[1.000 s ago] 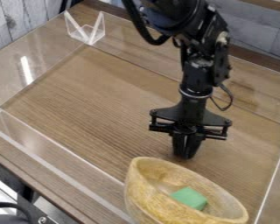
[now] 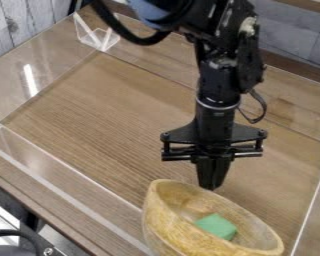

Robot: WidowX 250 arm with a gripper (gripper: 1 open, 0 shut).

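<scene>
My black gripper [image 2: 214, 175] hangs over the wooden table [image 2: 83, 130] at the middle right, shut with nothing showing between its fingers. Just below it, at the bottom edge, lies a yellow oblong bowl [image 2: 174, 217] with a green block [image 2: 218, 225] inside. The gripper's tips are above and behind the bowl's far rim.
A clear plastic object [image 2: 99, 32] stands at the back left. The table's left and middle are bare. A wall runs along the back right, and black cables lie at the bottom left corner.
About a second ago the gripper was lower over the table and farther from the bowl and the camera. The bowl and green block have not moved.
</scene>
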